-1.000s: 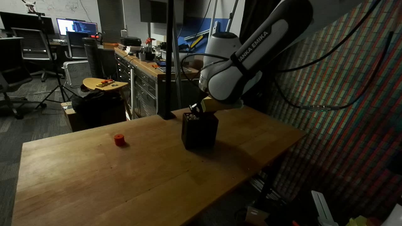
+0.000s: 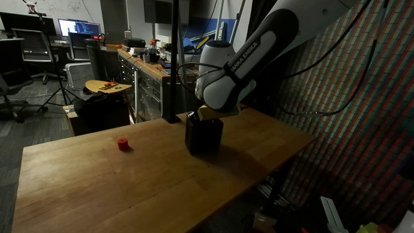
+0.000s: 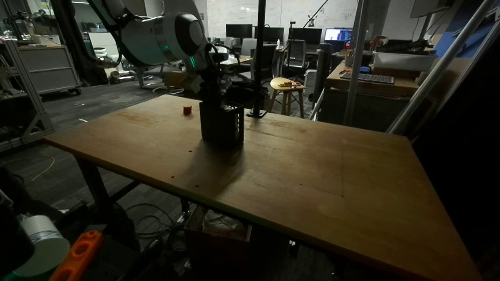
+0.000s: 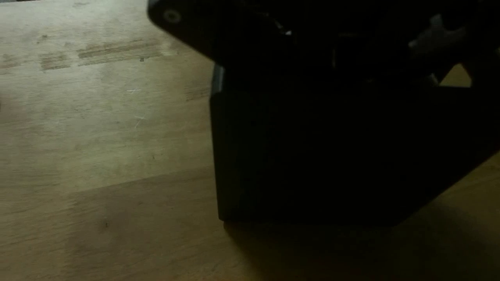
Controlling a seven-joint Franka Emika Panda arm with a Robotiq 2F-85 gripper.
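A black box (image 2: 203,136) with openings in its top and one side stands on the wooden table (image 2: 155,178). My gripper (image 2: 192,116) is at its top, on the left part of the rim. The second exterior view has the dark gripper (image 3: 213,97) coming down onto the box (image 3: 220,125). In the wrist view the box (image 4: 304,159) fills the middle and right, with the gripper's dark body above it. Shadow and the box hide the fingertips, so what lies between them does not show. A small red cylinder (image 2: 123,144) rests apart, on the table's far left.
A black upright post (image 2: 171,118) is fixed at the table's back edge, close behind the box. Bare tabletop surrounds the box at the front and left. A low wooden stool (image 3: 287,84) with small items stands beyond the table.
The arm and gripper have moved left and slightly down across the box's top. The box has shifted a little left; the red cylinder is where it was.
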